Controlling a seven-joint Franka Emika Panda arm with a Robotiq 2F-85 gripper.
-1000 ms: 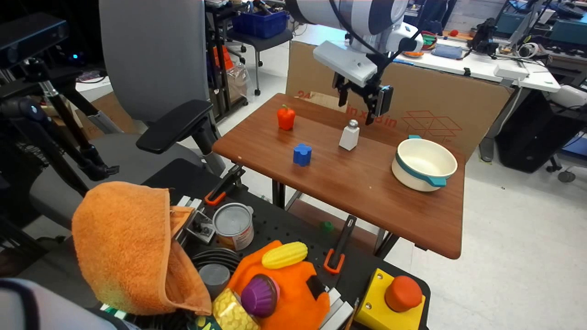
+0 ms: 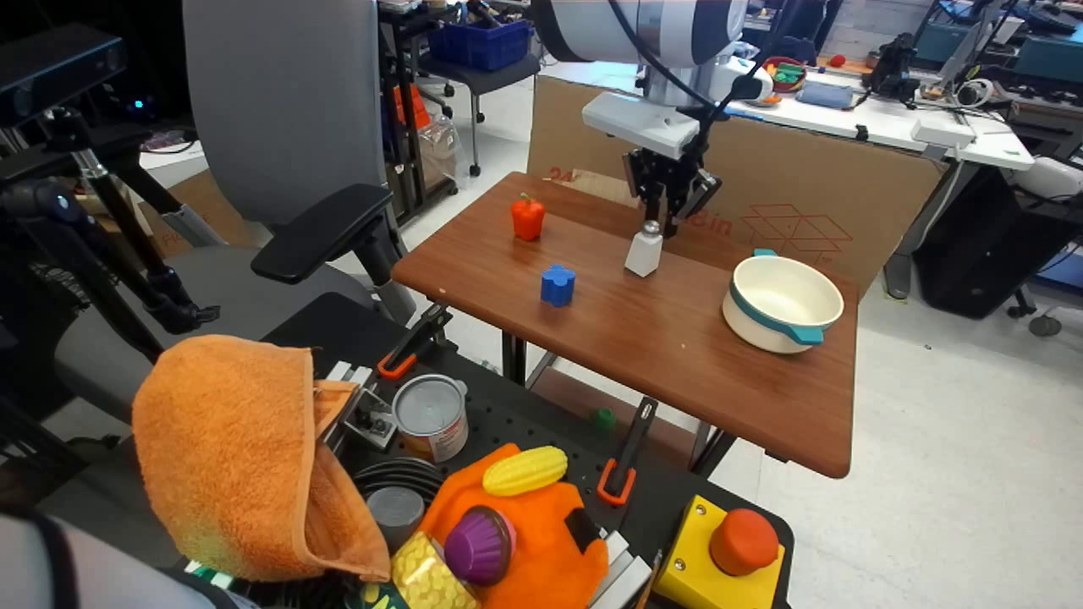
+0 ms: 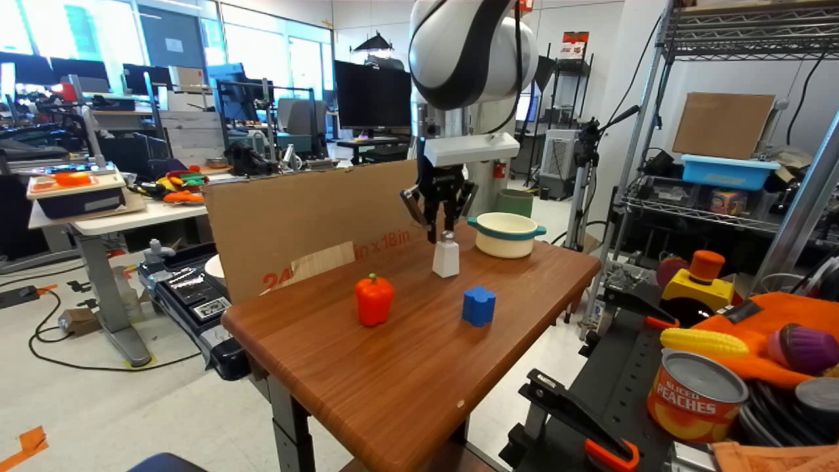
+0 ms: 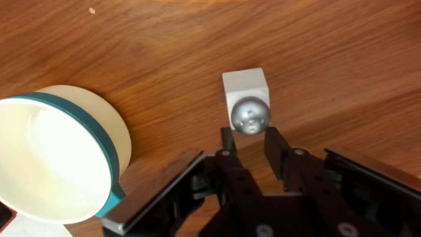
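Observation:
A white shaker (image 2: 644, 255) with a silver cap stands upright on the brown table (image 2: 700, 335). My gripper points down at the cap, its fingers part open and narrow. In the wrist view one fingertip (image 4: 227, 136) lies to the left of the cap and the other to the right, close to its lower edge. Whether either finger touches the cap cannot be told. The second exterior view has the fingers (image 3: 432, 233) just over and beside the top of the shaker (image 3: 446, 259).
A cream pot (image 2: 746, 323) with teal handles stands right of the shaker. A red pepper (image 2: 528, 218) and a blue block (image 2: 557, 286) sit on the left part of the table. Cardboard (image 2: 589, 122) lines the back edge. The front middle of the table is clear.
My gripper's fingers have come closer together from a wide spread, and the gripper has moved slightly lower, to the shaker's top. The shaker, pot, pepper and block stay put.

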